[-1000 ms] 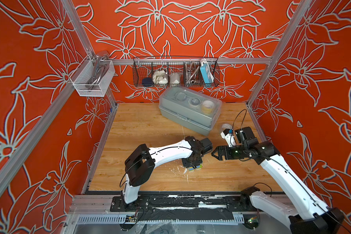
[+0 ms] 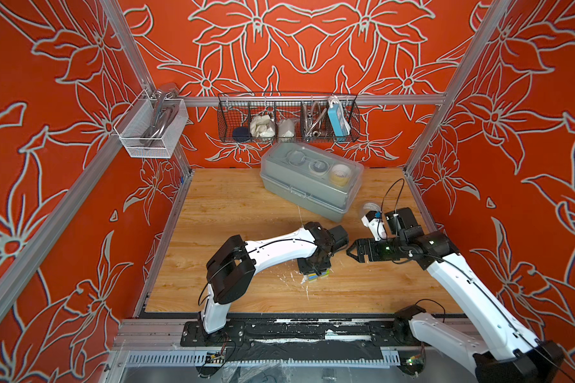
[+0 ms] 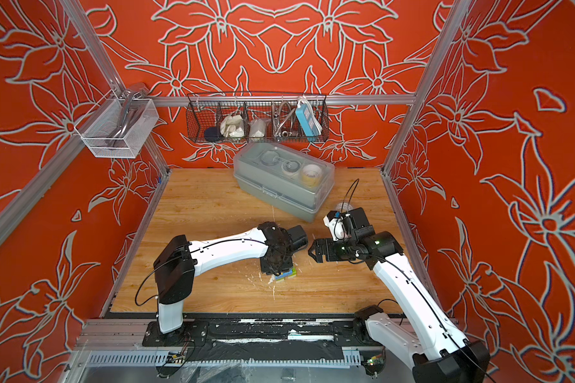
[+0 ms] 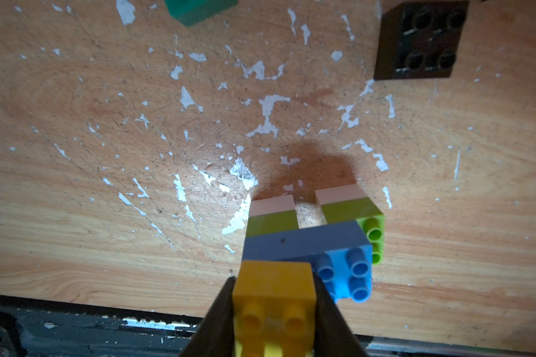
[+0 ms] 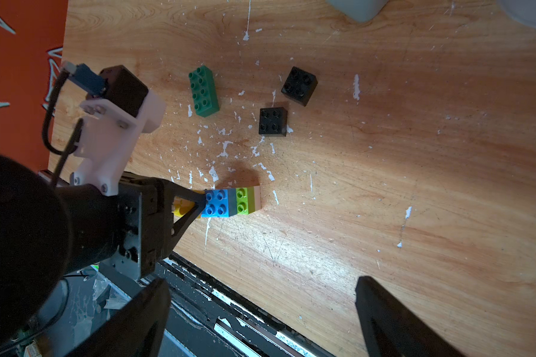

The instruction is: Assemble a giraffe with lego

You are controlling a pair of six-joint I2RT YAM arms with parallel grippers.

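In the left wrist view my left gripper is shut on a yellow brick [image 4: 274,279], held at a blue brick [image 4: 345,273] that sits on top of light-green bricks with pale pink bottoms [image 4: 348,208]. The right wrist view shows this cluster on the table beneath the left gripper. Two black bricks [image 5: 272,122] [image 5: 299,85] and a dark-green brick [image 5: 203,92] lie loose behind it. My right gripper [image 3: 318,250] hangs open to the right of the left one, above the table, nothing between its fingers.
A grey translucent box [image 2: 306,191] stands at the back, with a clear container [image 2: 369,207] beside it on the right. Wire baskets [image 2: 287,121] hang on the back wall. The wooden table [image 2: 198,204] is clear on the left.
The left arm's elbow has shifted very slightly to the right. The right arm is still.
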